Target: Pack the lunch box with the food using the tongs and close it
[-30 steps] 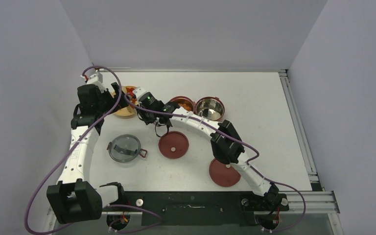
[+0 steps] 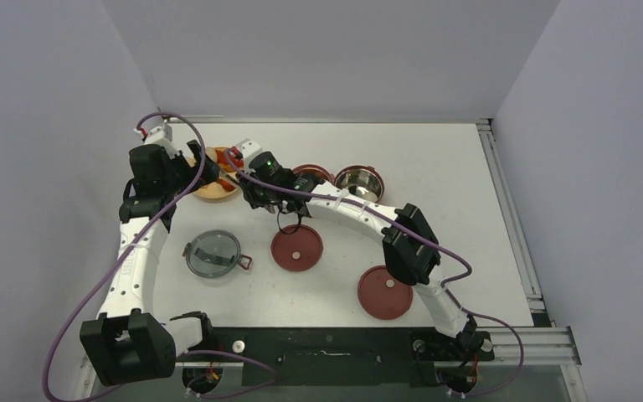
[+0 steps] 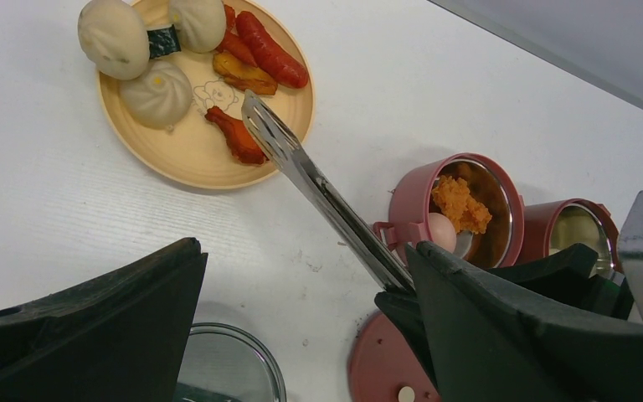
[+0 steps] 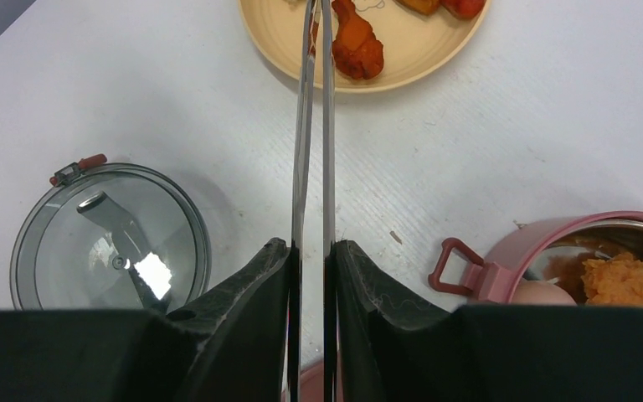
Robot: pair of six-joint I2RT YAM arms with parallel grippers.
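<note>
A yellow plate (image 3: 163, 155) at the back left holds buns (image 3: 155, 94), sausages (image 3: 272, 52) and a drumstick (image 3: 234, 134). My left gripper hangs open near it, nothing held. My right gripper has long metal tongs (image 3: 335, 213) between its fingers, their arms close together, tips over the plate by the drumstick; whether food is between the tips is unclear. A pink container (image 4: 544, 234) holds fried food (image 4: 624, 285) and an egg-like item (image 3: 442, 234). A second metal-lined container (image 2: 358, 182) stands to its right.
A clear lid (image 2: 213, 255) lies at the front left, with red lids (image 2: 297, 239) (image 2: 385, 301) at the centre and front right. The table's right side is mostly clear. The two grippers are close together.
My right arm has moved rightward and slightly toward the front with the tongs, away from the left gripper. The left arm has barely moved.
</note>
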